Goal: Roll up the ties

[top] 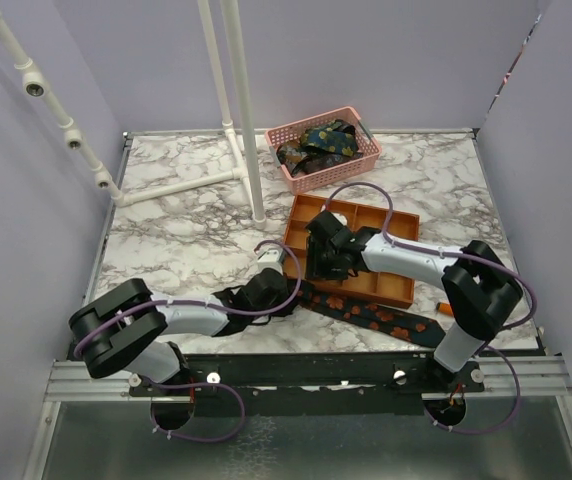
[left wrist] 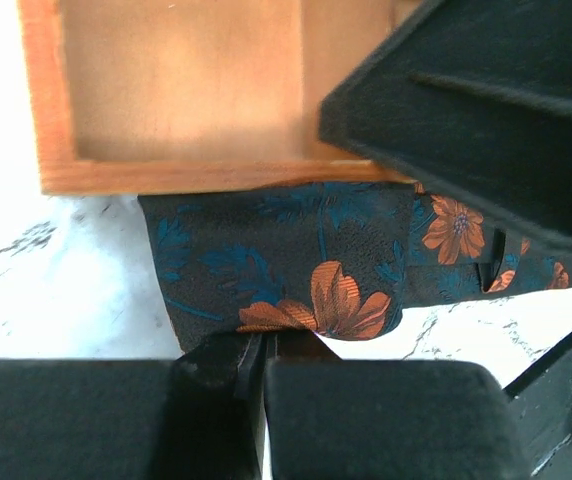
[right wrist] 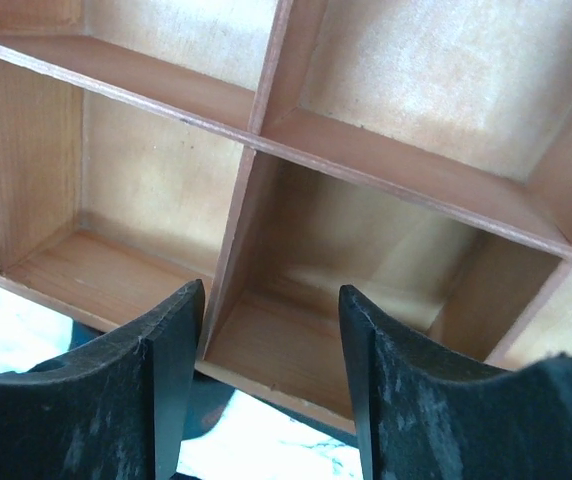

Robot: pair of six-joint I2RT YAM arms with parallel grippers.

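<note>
A long dark tie with orange flowers point(top: 371, 313) lies flat along the near side of the wooden box point(top: 402, 226). At its left end is my left gripper point(top: 284, 303). In the left wrist view the shut fingertips point(left wrist: 256, 345) meet the near edge of the tie point(left wrist: 296, 255); whether cloth is pinched between them cannot be made out. My right gripper is over the box's near-left compartments, its fingers apart with no cloth between. A box divider point(right wrist: 228, 240) runs close to its left finger.
A pink basket point(top: 338, 177) with other dark, patterned ties stands behind the box. Right of the box lies a small orange object point(top: 445, 309). White pipes point(top: 250, 150) rise at left of centre; the tabletop point(top: 181, 250) at left is bare.
</note>
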